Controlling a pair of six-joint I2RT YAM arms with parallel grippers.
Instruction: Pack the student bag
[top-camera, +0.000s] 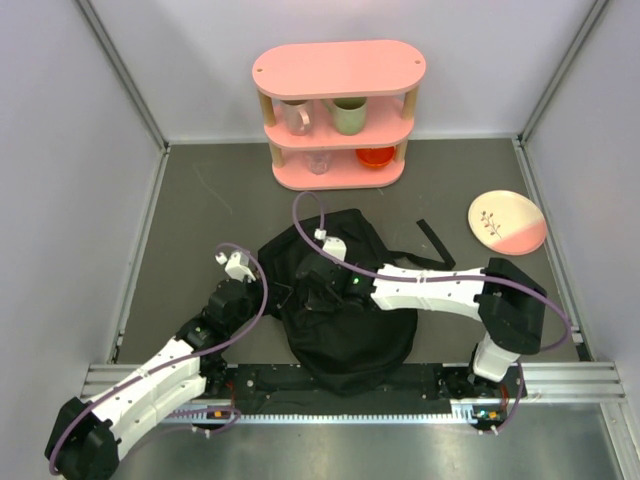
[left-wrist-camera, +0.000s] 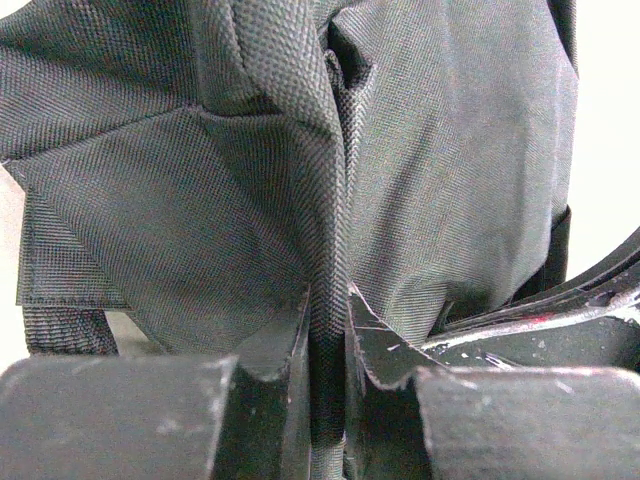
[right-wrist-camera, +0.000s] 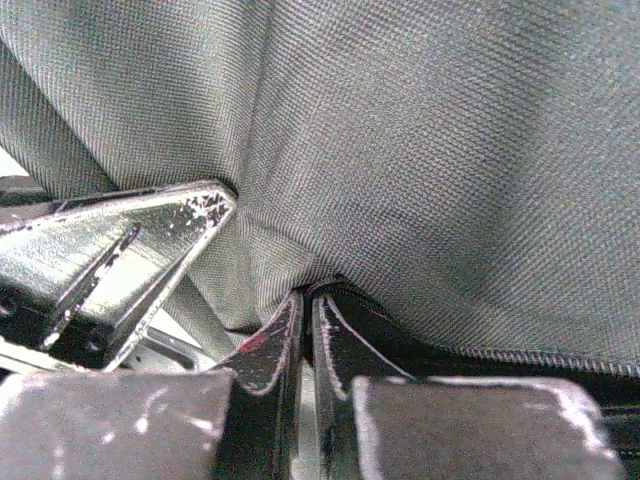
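The black student bag (top-camera: 350, 355) lies flat on the grey floor in the middle, a strap stretching toward the upper right. My left gripper is shut on a folded, ridged edge of the bag's fabric at its left side. My right gripper is shut amid the bag's grey fabric, its tips beside a zipper (right-wrist-camera: 540, 360); whether cloth is between the tips is hard to tell. In the right wrist view a black metal gripper part juts in from the left.
A pink three-tier shelf (top-camera: 338, 55) with cups and an orange bowl (top-camera: 376, 157) stands at the back. A pink and cream plate (top-camera: 506, 222) lies at the right. The floor left of the bag is clear.
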